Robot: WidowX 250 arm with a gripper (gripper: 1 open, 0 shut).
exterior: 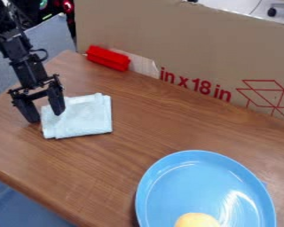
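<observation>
My gripper (43, 108) is at the left of the table, lowered with its fingers open and apart, one just left of a folded light-blue cloth (84, 116) and the other over the cloth's upper-left corner. Whether the fingertips touch the cloth or tabletop is hard to tell.
A red object (107, 58) lies at the back beside a large cardboard panel (198, 44). A blue plate (227, 186) holding a pale yellow round item (197, 220) is at the front right. The middle of the wooden table (156, 115) is clear.
</observation>
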